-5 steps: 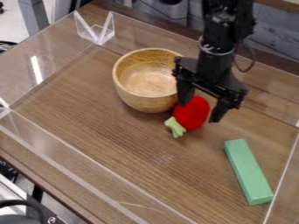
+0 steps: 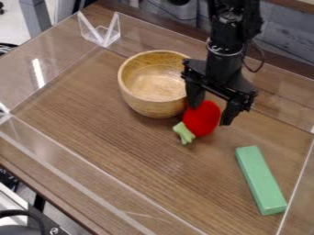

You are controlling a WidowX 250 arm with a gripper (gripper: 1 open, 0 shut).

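Note:
The black gripper (image 2: 218, 97) is low over a red strawberry-like object (image 2: 203, 117) with a pale green top (image 2: 185, 132), its fingers spread to either side of the upper part of it. Whether they touch it cannot be made out. A wooden bowl (image 2: 138, 79) stands just left of the gripper. A flat green bar (image 2: 259, 179) lies at the lower right of the table.
A clear plastic holder (image 2: 101, 27) sits at the upper left. The table's left and front middle (image 2: 92, 156) are bare. A raised clear plastic edge runs along the back.
The gripper has shifted a little; the red object and the other things stay about where they were.

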